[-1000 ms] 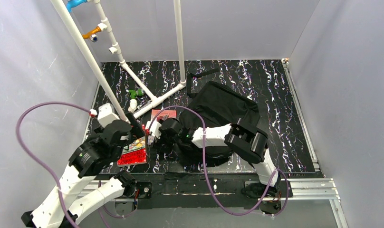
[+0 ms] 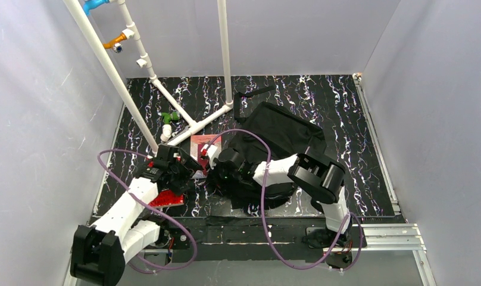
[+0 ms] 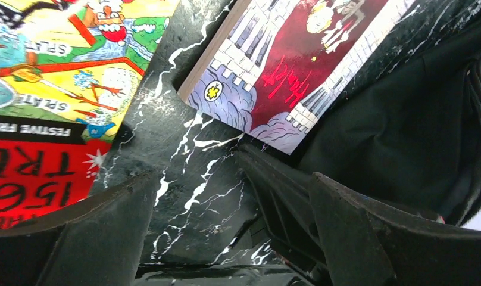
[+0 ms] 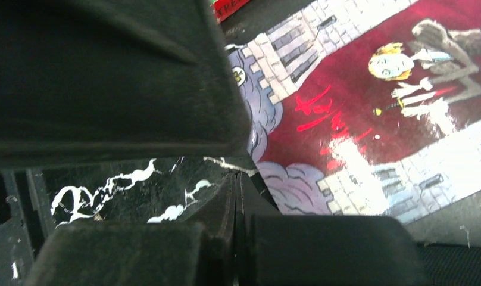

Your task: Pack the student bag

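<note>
The Hamlet book (image 4: pixel 357 119), dark red with castle towers, lies flat on the marbled table. My right gripper is shut just off the book's near corner, with nothing between its fingers. The left gripper stands open and empty over the table, short of the same book (image 3: pixel 303 65); the dark right fingertips show between its fingers. A red and yellow Treehouse book (image 3: pixel 59 101) lies flat to the left, partly under the left arm in the top view. The black bag (image 2: pixel 280 128) lies open to the right, with the right arm across it.
White pipes (image 2: pixel 208 119) run along the table behind the books, and a green tap (image 2: pixel 171 117) stands near them. A dark blurred part of the left gripper covers much of the right wrist view. Free table lies right of the bag.
My left gripper has moved right and lower, closer to the Hamlet book. The right gripper has drawn slightly right. Its fingers closed at the near corner of the Hamlet book but missed it and met with nothing between them. Both books stay on the table.
</note>
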